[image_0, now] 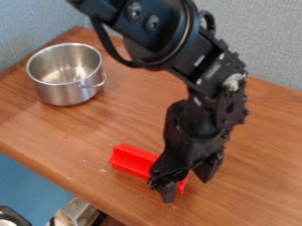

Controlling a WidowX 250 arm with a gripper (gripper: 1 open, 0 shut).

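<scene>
A bright red elongated object (133,160) lies on the wooden table near its front edge, its right end partly hidden by the gripper. My black gripper (185,176) is lowered over that right end, pointing down, its fingers apart on either side of it. Whether the fingers touch it is unclear.
A steel pot (66,75) with a side handle stands at the back left of the table. The right side of the table is clear. Below the front-left edge are a blue surface and some metal parts. Grey walls stand behind.
</scene>
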